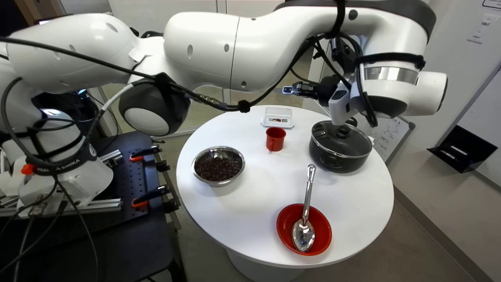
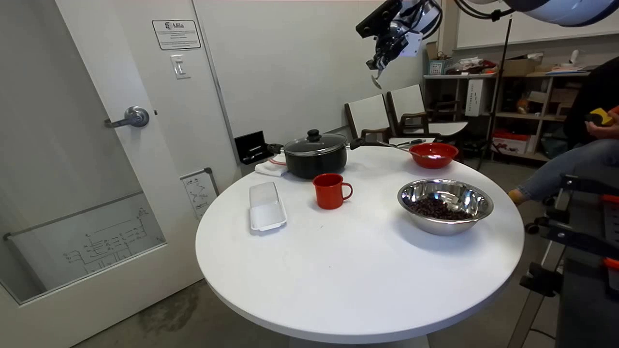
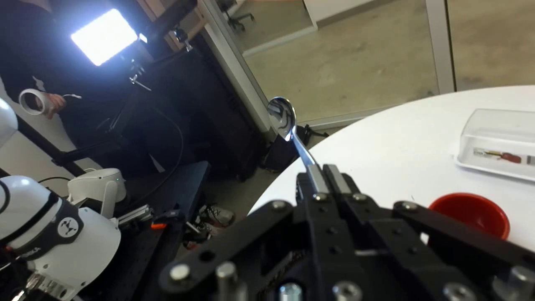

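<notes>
A shiny metal spoon [image 3: 302, 149] is pinched by its handle in my gripper, its bowl pointing away from the fingertips in the wrist view. Exterior view 2 has the gripper [image 2: 378, 64] high above the far side of the table, with the spoon's bowl [image 2: 376, 81] hanging below it. The red cup [image 1: 275, 139] stands upright on the table, well below the spoon. A steel bowl [image 2: 444, 224] holds small dark beans or pellets. In exterior view 1 the arm hides most of the gripper, and I cannot make out the spoon there.
A dark lidded pot [image 1: 341, 146] stands at the table's right side. The red bowl [image 1: 284, 228] has a large solid metal spoon [image 1: 307, 202] resting in it. Behind the cup lies a clear-lidded white container [image 1: 278, 117]. Much of the white table [image 2: 331, 290] is bare.
</notes>
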